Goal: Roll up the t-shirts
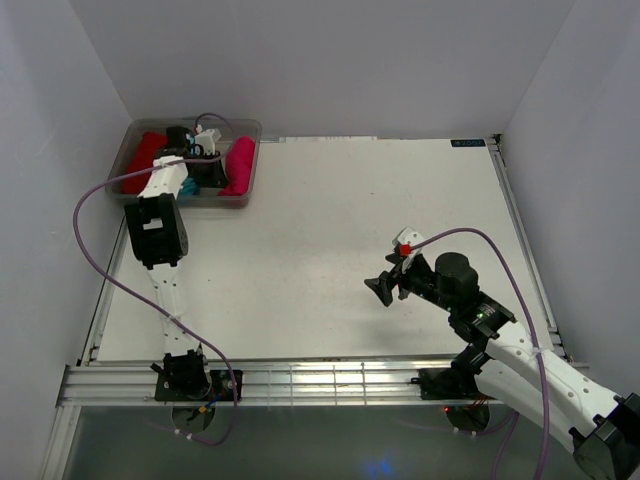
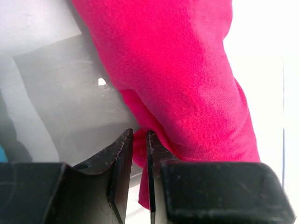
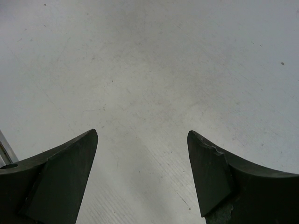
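A rolled pinkish-red t-shirt (image 1: 238,165) lies along the right side of the grey bin. In the left wrist view my left gripper is shut on a fold at the edge of this pinkish-red shirt (image 2: 173,79). At the left of the bin is a darker red shirt (image 1: 147,155). Only a small piece of a blue shirt (image 1: 189,187) shows, as my left arm covers most of it. Over bare table at the right, my right gripper (image 1: 388,277) stands open, its two fingers (image 3: 70,172) wide apart with nothing between.
The grey see-through bin (image 1: 228,200) fills the back left corner of the table. The white table (image 1: 310,240) is otherwise bare across its middle and back. Purple hoses (image 1: 130,288) loop beside both arms.
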